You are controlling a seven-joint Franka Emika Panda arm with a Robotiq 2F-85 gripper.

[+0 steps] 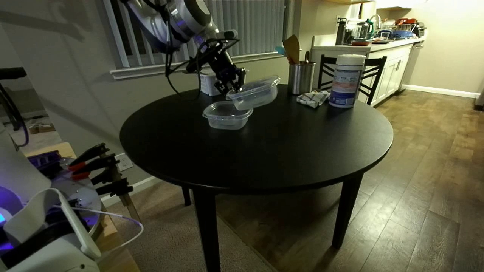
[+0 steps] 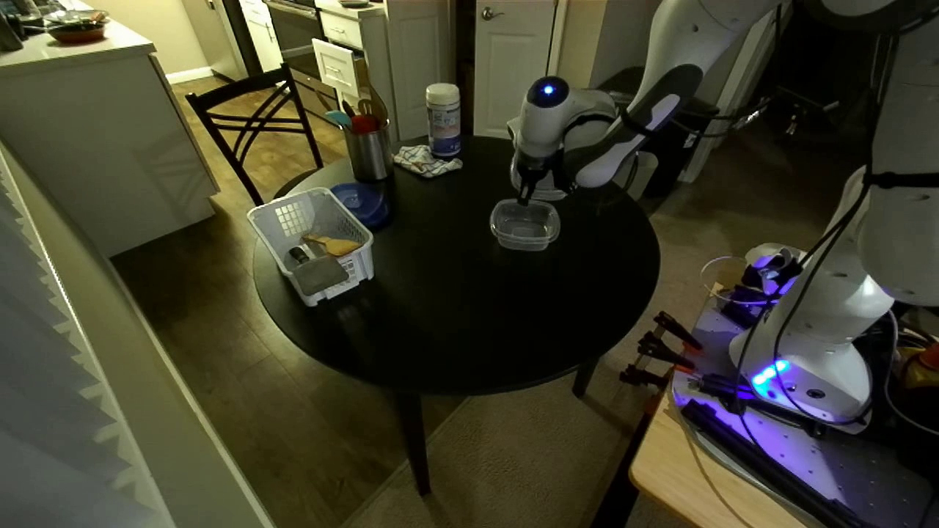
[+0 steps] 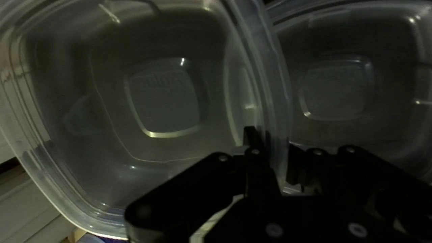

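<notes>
A clear plastic container (image 1: 256, 94) hangs tilted above the table, its near rim pinched by my gripper (image 1: 233, 90). In the wrist view this held container (image 3: 162, 97) fills the left side, with its wall between my dark fingers. A second clear container (image 1: 227, 117) stands upright on the black table (image 1: 254, 154), just below and beside the held one. That lower container (image 3: 336, 89) shows at the right of the wrist view. From the second exterior view the standing container (image 2: 525, 230) is plain, while the arm largely hides the held one.
A white basket (image 2: 352, 268) with utensils stands near the window side, a blue bowl (image 2: 362, 202) beside it. Toward the far edge are a steel utensil holder (image 1: 301, 78), a checked cloth (image 1: 313, 98) and a wipes canister (image 1: 347, 84). The table's front half is clear.
</notes>
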